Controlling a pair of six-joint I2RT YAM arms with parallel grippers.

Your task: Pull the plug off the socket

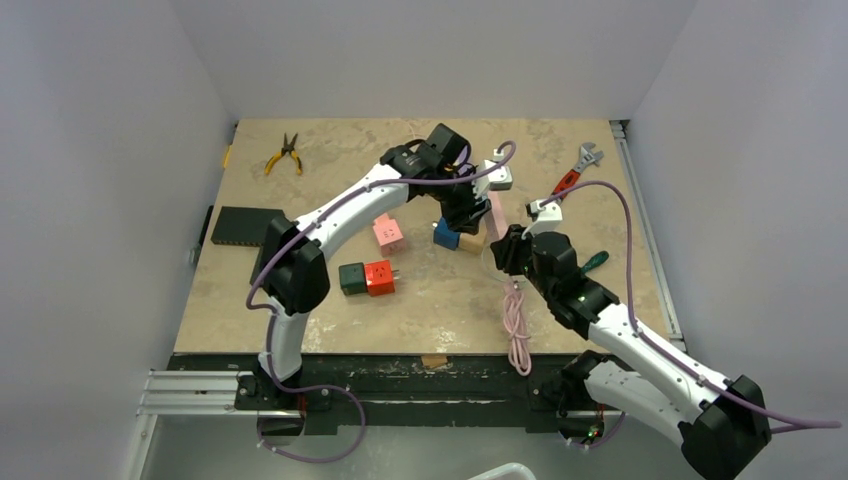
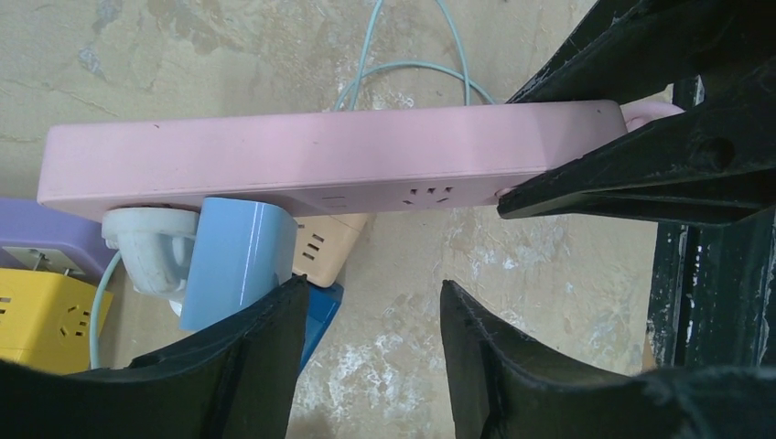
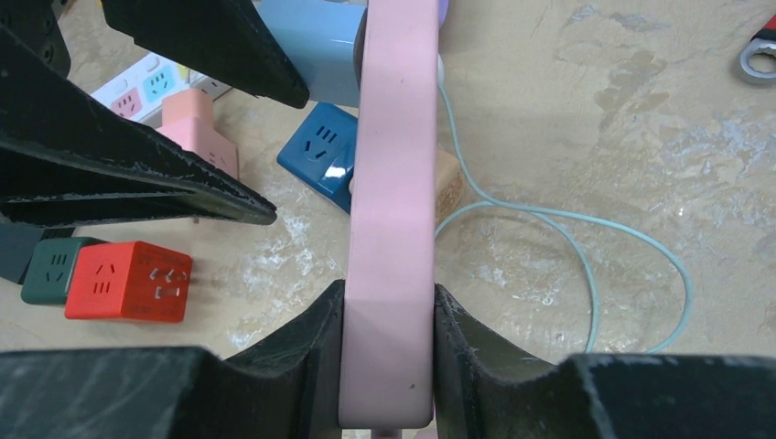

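A long pink socket strip point(image 2: 274, 151) is held up off the table, its near end between the fingers of my right gripper, which is shut on it. From the strip's slotted side sticks a light-blue plug point(image 2: 240, 256), close beside a white plug point(image 2: 154, 247) with a thin blue cable. My left gripper stands open, its gap empty and facing the slotted side. One of its fingers point(image 2: 274, 338) overlaps the blue plug's lower corner in the left wrist view; whether they touch I cannot tell.
Underneath lie a dark-blue adapter point(image 3: 320, 151) and a beige adapter point(image 2: 322, 247). Red point(image 1: 379, 278), green point(image 1: 352, 279) and pink point(image 1: 389, 236) adapters sit to the left. The strip's coiled pink cable point(image 1: 515, 330) hangs toward the front edge.
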